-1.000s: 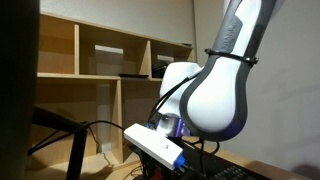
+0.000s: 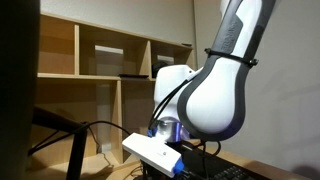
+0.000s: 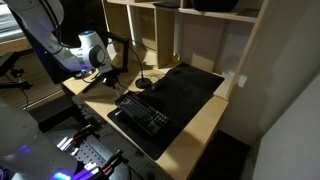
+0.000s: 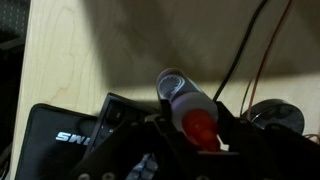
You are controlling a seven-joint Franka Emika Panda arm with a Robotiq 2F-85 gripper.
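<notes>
In the wrist view my gripper is shut around a small cylinder (image 4: pixel 190 102), which has a pale, see-through far part and a red near end. The dark fingers stand on either side of it, over light wood. Whether its far end touches the table, I cannot tell. Exterior view 2 has the arm (image 3: pixel 90 52) at the left side of the table, where the cylinder is too small to make out. In exterior view 1 the fingers are hidden behind the white box at the arm's wrist (image 2: pixel 155 152).
A black keyboard (image 3: pixel 145 112) lies on a dark mat (image 3: pixel 188 92), right of the arm. Close to the fingers are a black box with white lettering (image 4: pixel 62 142), a round black base (image 4: pixel 278 115) and cables. Wooden shelves (image 2: pixel 97 62) stand behind.
The arm's white lower link has dropped slightly over the last second in exterior view 1. The shelves and keyboard look unchanged.
</notes>
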